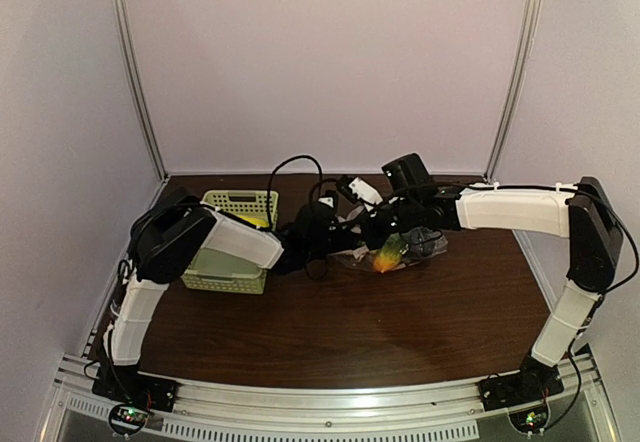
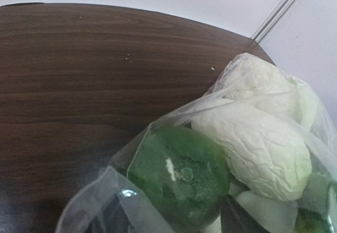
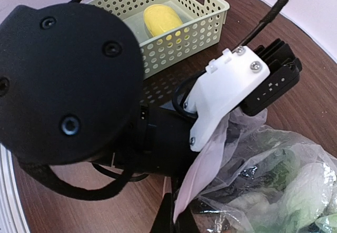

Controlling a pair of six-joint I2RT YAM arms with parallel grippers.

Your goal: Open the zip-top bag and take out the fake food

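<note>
The clear zip top bag [image 2: 87, 201] lies with its food mid-table, partly hidden by both arms from above. In the left wrist view, a round green vegetable [image 2: 179, 172] shows between the open fingers of my left gripper; a wrinkled white-green piece [image 2: 258, 148] and another pale piece [image 2: 268, 88] lie beyond it inside the plastic. An orange-green food [image 1: 388, 255] shows at the bag's near side. My right gripper is shut on the pinkish bag edge [image 3: 202, 164], drawn up in a taut fold. Whether the green vegetable touches the left fingers, I cannot tell.
A pale green basket [image 1: 225, 284] stands left of the bag, under the left forearm, with a yellow food [image 3: 161, 19] in it. Both wrists are close together over the bag. Bare table [image 1: 330, 332] lies in front.
</note>
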